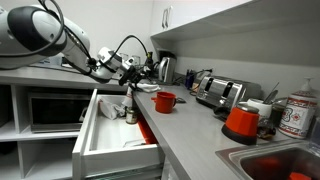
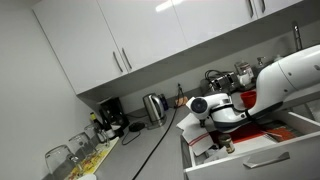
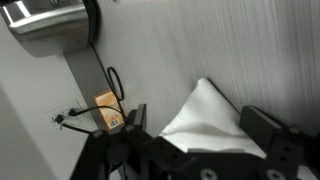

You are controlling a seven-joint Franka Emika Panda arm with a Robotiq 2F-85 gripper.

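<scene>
A white cloth (image 3: 207,120) lies on the grey counter in the wrist view, its pointed fold rising between the fingers of my gripper. The fingers are open, one finger standing on each side of the cloth, and the lower part of the cloth is hidden behind the gripper body. From the first exterior view, the gripper (image 1: 138,75) is at the far end of the counter, close to the white cloth (image 1: 148,88). In the second exterior view the white cloth (image 2: 194,132) hangs over the counter edge by the open drawer.
An open white drawer (image 1: 122,160) holding bottles (image 1: 131,113) juts out beside the counter. A red mug (image 1: 165,103), a toaster (image 1: 217,91) and a red-and-black kettle (image 1: 241,124) stand along the counter, before the sink (image 1: 285,160). Wall cabinets (image 2: 112,50) hang above.
</scene>
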